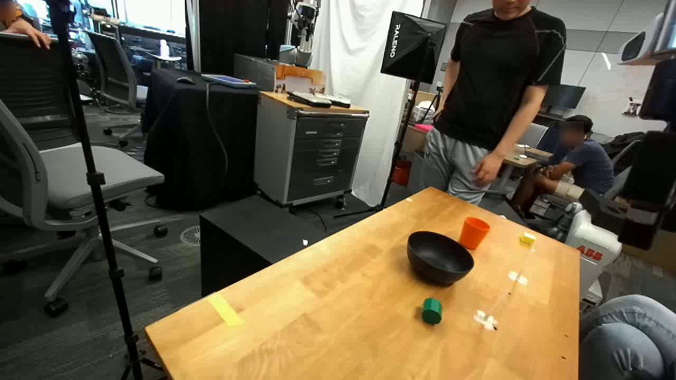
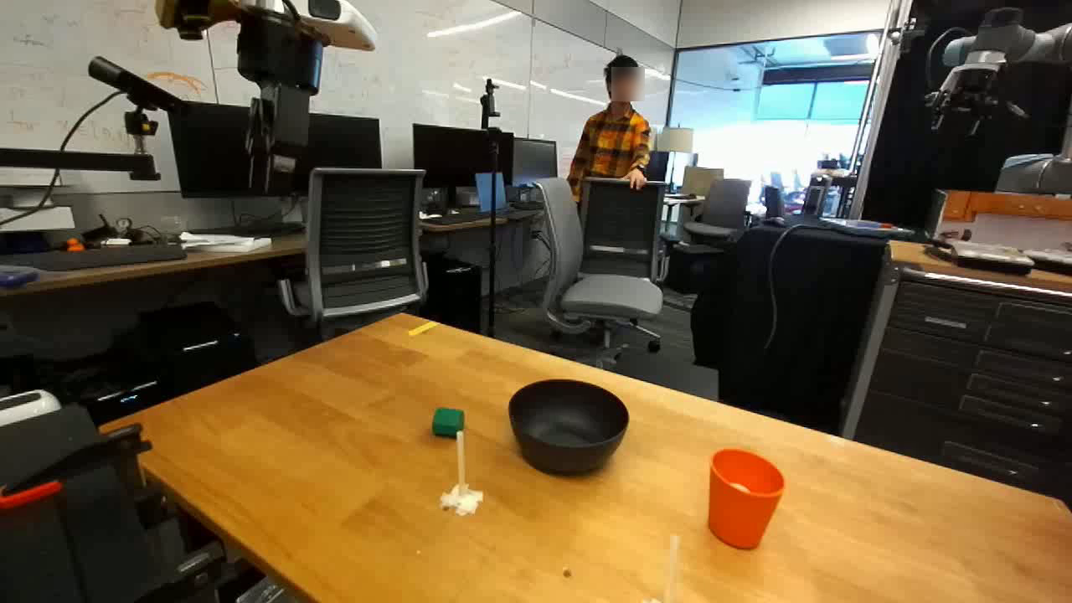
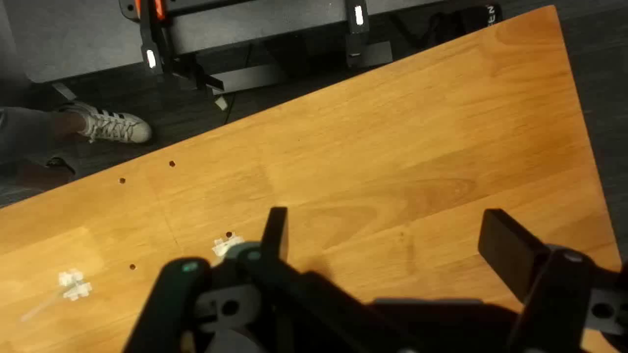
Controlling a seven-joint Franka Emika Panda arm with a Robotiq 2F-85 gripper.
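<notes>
Wide apart in the wrist view, the fingers of my open gripper have only bare tabletop beneath them. In the second exterior view the gripper (image 2: 269, 166) hangs high at the upper left, clear of everything on the table. A black bowl (image 1: 439, 258) sits upright, with an orange cup (image 1: 475, 233) standing beside it. The second exterior view shows something pale inside the cup (image 2: 744, 499). A small green block (image 1: 432, 311) lies on the wood near the bowl (image 2: 568, 426). Towards the table's far right end is a small yellow block (image 1: 527, 238). None of these objects appears in the wrist view.
Thin clear sticks rise from white tape patches (image 2: 461, 499) along one side of the wooden table (image 1: 355, 304). Yellow tape (image 1: 225, 309) marks one edge. A person in black (image 1: 500, 82) stands close behind the table. Much of the tabletop is free.
</notes>
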